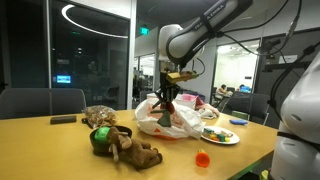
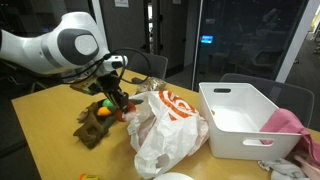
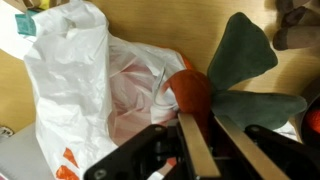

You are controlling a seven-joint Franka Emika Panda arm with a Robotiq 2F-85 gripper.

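My gripper is shut on a red-brown soft toy with dark green leaf-like flaps. In exterior view 1 the gripper hangs over the table, and the toy's grey-green flaps dangle below the fingers. Behind and to the right of them there is a white plastic bag with orange print. From the wrist, the open-looking bag lies beneath and left of the toy, which overlaps part of it. Whether the toy touches the bag cannot be told.
Left of the gripper stands a dark bowl with colourful items, and a brown plush lies against it. A red-orange round thing sits near the front edge. A plate and a white bin are beside the bag.
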